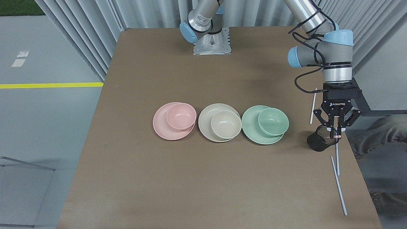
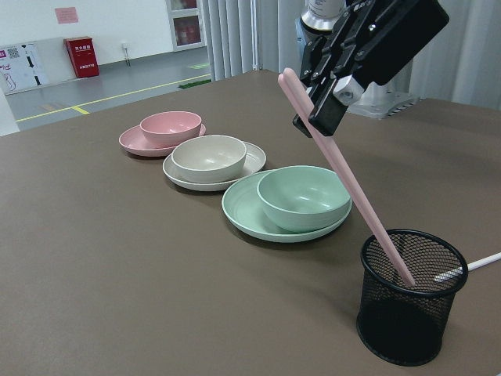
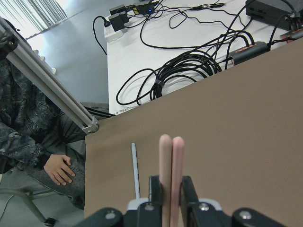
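Note:
My gripper (image 1: 337, 129) is shut on a pair of pink chopsticks (image 2: 344, 172) (image 3: 177, 175), held at a slant above a black mesh pen holder (image 1: 319, 140) (image 2: 399, 329); in the left view their lower ends are at or inside its opening. White chopsticks (image 1: 339, 187) (image 3: 135, 168) lie on the table beside the holder, along its right side.
Pink, cream and green plates with bowls (image 1: 181, 116) (image 1: 225, 124) (image 1: 273, 121) stand in a row left of the holder. My own arm (image 1: 202, 21) is at the back. A person (image 3: 57, 170) sits by the table's edge. The front of the table (image 1: 190, 183) is clear.

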